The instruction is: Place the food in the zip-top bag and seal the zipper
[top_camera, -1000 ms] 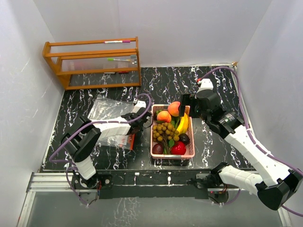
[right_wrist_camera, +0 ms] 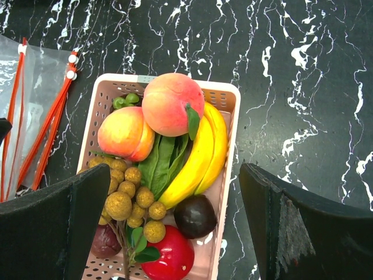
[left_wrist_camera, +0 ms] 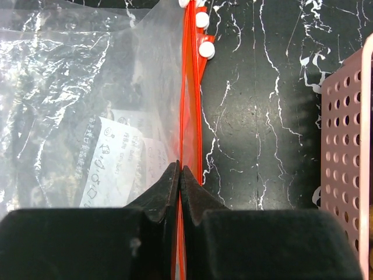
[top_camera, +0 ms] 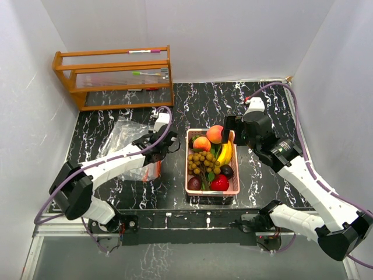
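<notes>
A clear zip bag with red zipper strips lies left of a pink basket. My left gripper is shut over the red zipper; the strip seems to run between its fingertips. The basket holds peaches, bananas, a cluster of small brown fruit, leafy greens, a dark fruit and a red fruit. My right gripper hangs open over the basket's right side, empty.
A wooden rack with pens stands at the back left. The dark marble surface is clear right of the basket and behind it. White walls enclose the work area.
My left gripper has risen and shifted slightly left, with the bag's zipper edge beneath it. The right arm and the basket have not moved.
</notes>
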